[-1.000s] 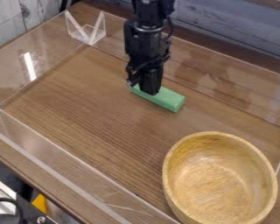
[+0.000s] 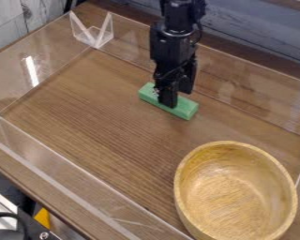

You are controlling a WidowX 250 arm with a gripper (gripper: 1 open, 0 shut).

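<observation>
A green block [image 2: 182, 110] lies flat on the wooden table [image 2: 90, 131], slightly right of centre. My black gripper [image 2: 168, 91] comes down from the top centre, with its fingertips at or just over the block's upper middle. I cannot tell whether the fingers touch it or how far apart they stand.
A large yellow bowl [image 2: 236, 202] occupies the lower right. A small clear plastic corner piece stands at the upper left near the table's edge. The middle and left of the table are clear.
My gripper has shifted a little right and changed its angle over the block. The block looks to be in the same place.
</observation>
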